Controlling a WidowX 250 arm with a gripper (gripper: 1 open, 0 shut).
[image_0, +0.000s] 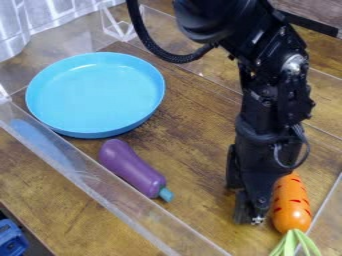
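My black gripper (254, 200) is low over the wooden board at the right, its fingertips down beside an orange toy carrot (291, 205) with pale green leaves. Whether its fingers are open or shut is hard to see. A purple toy eggplant (131, 168) with a teal tip lies to the left of the gripper. A light blue plate (96, 92) rests at the back left.
A clear plastic wall runs diagonally along the lower left, with a blue object (8, 238) outside it at the corner. The board between the plate, eggplant and gripper is bare.
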